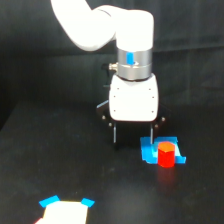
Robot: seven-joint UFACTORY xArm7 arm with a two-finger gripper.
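A small red block stands at the right on a pale patch edged with blue tape. My gripper points down just left of the block and appears higher than it in the camera view. Its two dark fingers are wide apart, with only dark background showing between them. The right finger appears near the left side of the taped patch; how far it is from the block in depth I cannot tell.
At the bottom left lies a white square with blue tape at its corners, cut off by the frame edge. A bit of red shows beside it. The dark table looks clear elsewhere.
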